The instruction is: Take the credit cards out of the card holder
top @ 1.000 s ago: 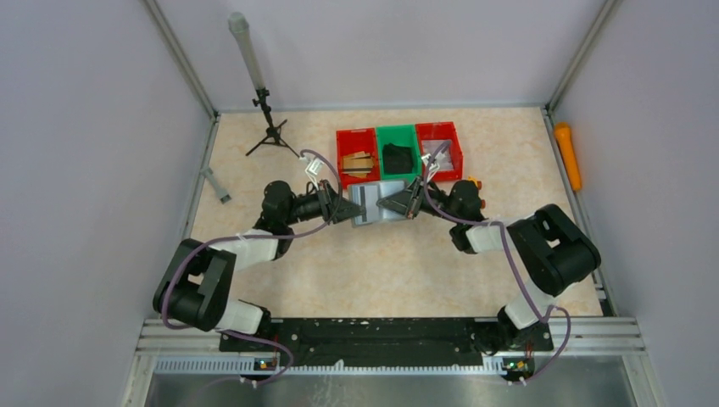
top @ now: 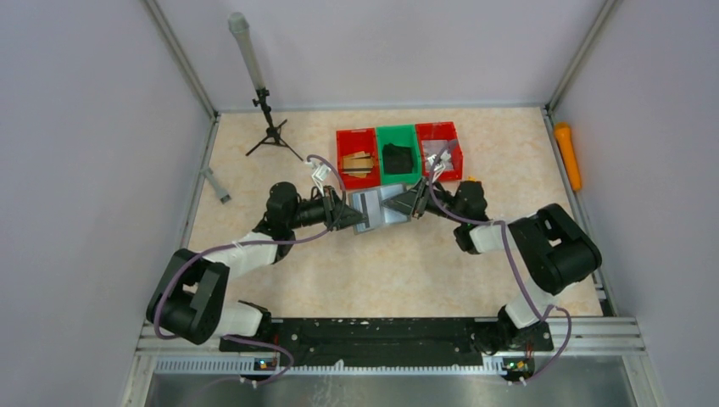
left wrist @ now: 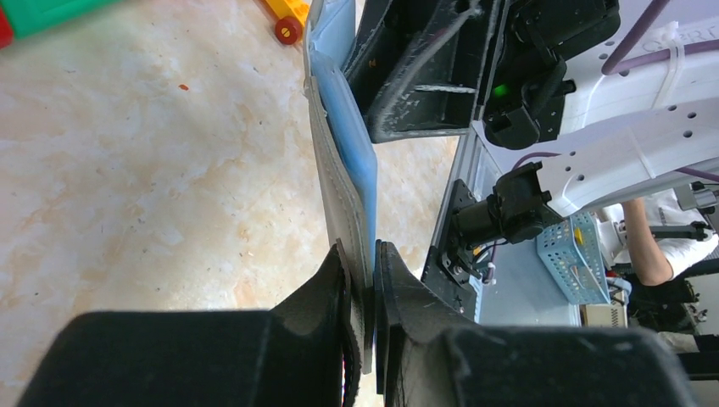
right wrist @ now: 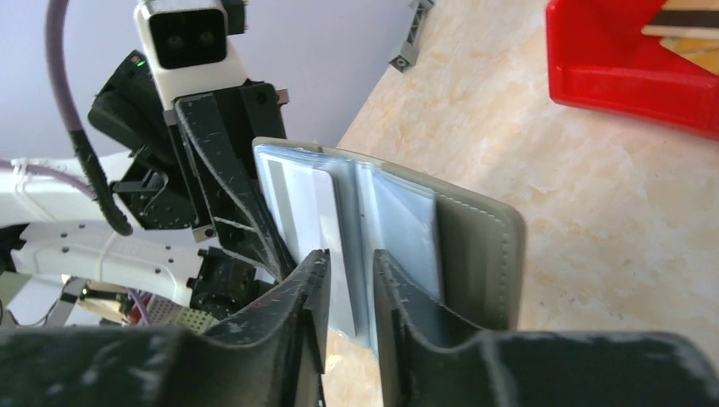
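Observation:
The opened card holder [top: 395,215], a grey cover with pale blue clear sleeves, is up between both grippers. My left gripper is shut on one side of it, the cover and sleeves lying between its fingers. In the right wrist view, a pale card with a grey stripe [right wrist: 284,199] shows in the sleeve by the left gripper. My right gripper stands partly open at the sleeves, with a gap between its fingertips. Pale blue sleeve shows through that gap, and so does part of the pale card.
Behind the holder are a red bin with cards [top: 343,136], a green bin [top: 386,133] and another red bin [top: 437,129]. A yellow toy with red wheels [left wrist: 290,12] lies past the right gripper. The table in front is clear.
My left gripper has shifted slightly right and toward the front, tilting the holder a little. My right gripper has moved slightly to the right.

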